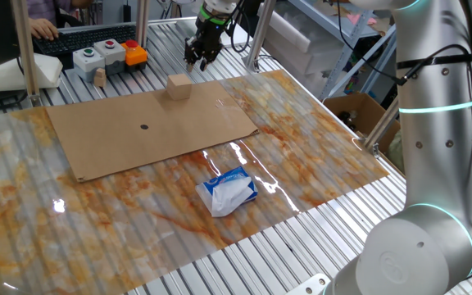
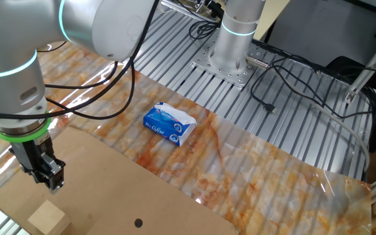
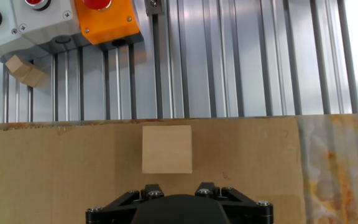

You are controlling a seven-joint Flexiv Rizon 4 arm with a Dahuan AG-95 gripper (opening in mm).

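Observation:
At the far edge of the cardboard sheet rests a plain wooden cube. The wrist view shows that cube from above, just ahead of the fingertips and a little left of their midline. My gripper is open, its two fingers apart with nothing between them. Exterior view 1 has the gripper hanging to the right of the cube and clear of it. In exterior view 2 the cube lies below the gripper's dark fingers at lower left.
A blue and white tissue pack lies on the marbled sheet. Button boxes stand on the slatted table behind, with small wooden blocks beside them. A person's hand is at the keyboard. Most of the cardboard is bare.

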